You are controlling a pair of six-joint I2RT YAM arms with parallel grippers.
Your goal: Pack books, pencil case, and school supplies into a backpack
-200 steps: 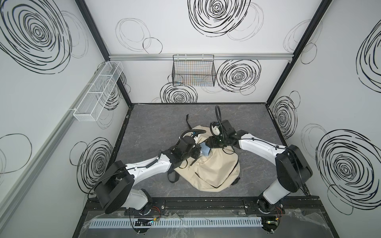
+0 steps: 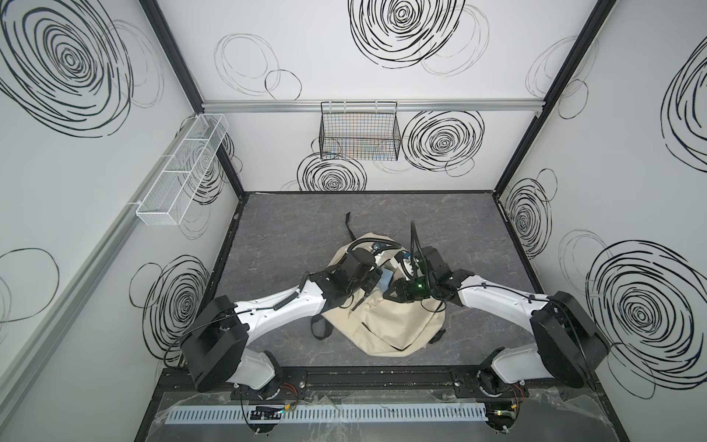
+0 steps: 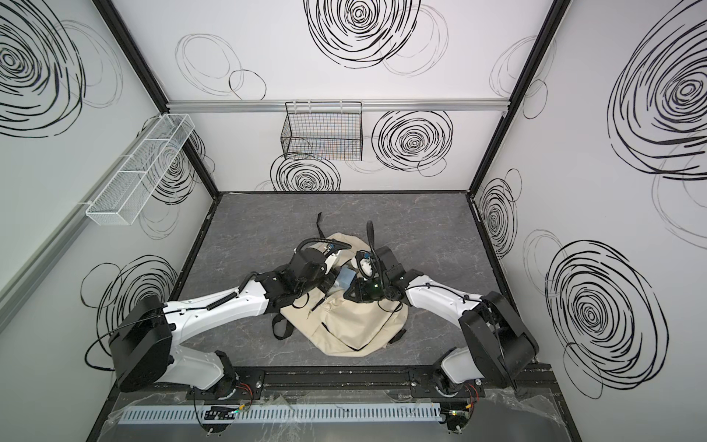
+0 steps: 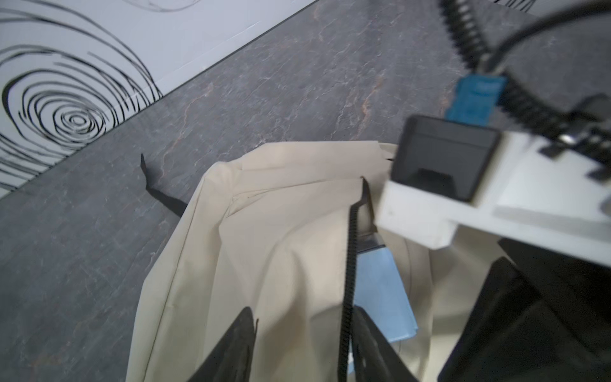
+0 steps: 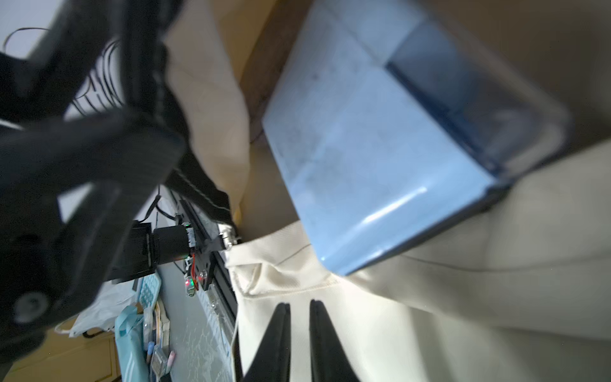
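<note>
The cream backpack point(image 2: 390, 324) lies on the grey table with its mouth held apart between my two arms. Inside it shows a light blue flat item point(image 5: 356, 146), likely a book or case, with a clear, darker blue end. My left gripper has its fingers spread, the zippered edge point(image 4: 352, 254) of the bag running between them. At the other side my right gripper is nearly closed at the bag's cream cloth, which appears pinched between its tips. The bag's deeper contents are hidden.
A black wire basket point(image 2: 360, 132) hangs on the back wall, and a white wire rack point(image 2: 182, 173) on the left wall. Black straps point(image 2: 321, 327) stick out from the bag. The table behind and to either side is clear.
</note>
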